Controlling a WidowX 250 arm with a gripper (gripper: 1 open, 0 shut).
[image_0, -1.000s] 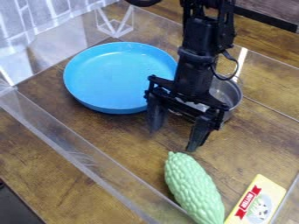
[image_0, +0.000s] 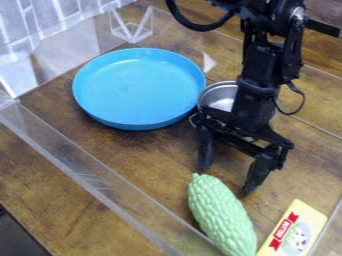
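Note:
My black gripper (image_0: 230, 168) is low over the wooden table, in front of a metal bowl (image_0: 217, 98), which it partly hides. Its two fingers are spread apart and no object shows between them. Just in front of it lies a pale green bumpy vegetable, like a bitter melon (image_0: 221, 215).
A blue plate (image_0: 139, 88) sits at the back left. A yellow box (image_0: 294, 230) with a red label lies at the front right. A clear plastic edge (image_0: 80, 170) runs along the left. Bare wood (image_0: 134, 160) is free left of the gripper.
The gripper has shifted right and slightly forward, toward the green vegetable. The plate, vegetable and box look unmoved.

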